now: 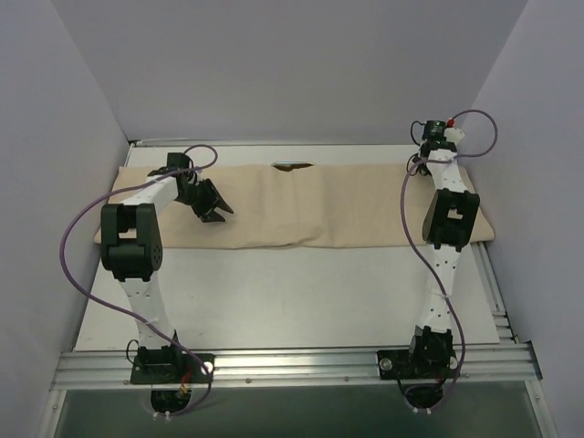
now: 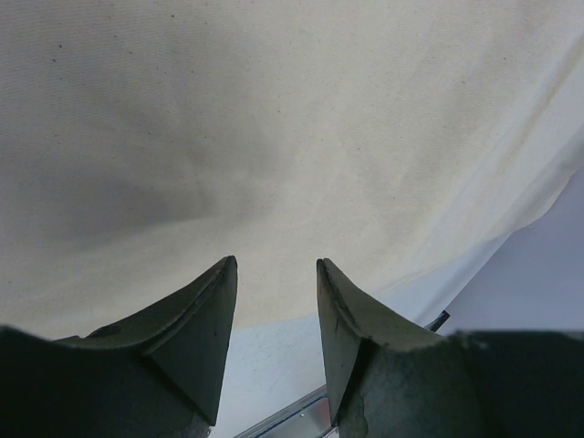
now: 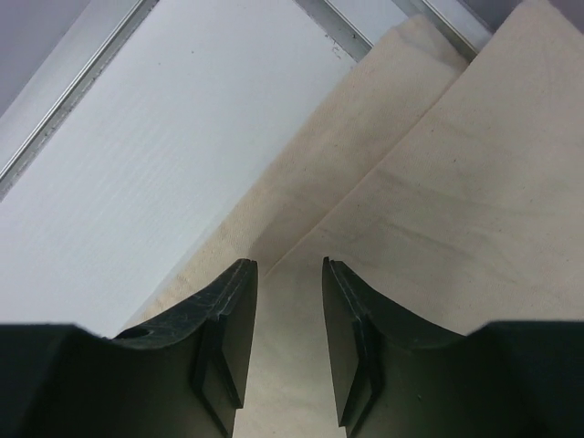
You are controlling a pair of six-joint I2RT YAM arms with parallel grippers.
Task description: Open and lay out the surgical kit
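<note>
A beige cloth (image 1: 365, 205) lies spread over the back half of the white table, with a dark slit at its back edge near the middle. My left gripper (image 1: 211, 208) hangs over the cloth's left part; in the left wrist view its fingers (image 2: 193, 338) are apart with cloth, white table and a metal rail visible below. My right gripper is at the back right corner, also open, above the cloth's folded double edge (image 3: 338, 164). In the top view its fingertips are hidden under the arm.
The white table (image 1: 292, 292) is bare along the front. Metal rails (image 1: 292, 359) border it, and grey walls stand at the back and both sides.
</note>
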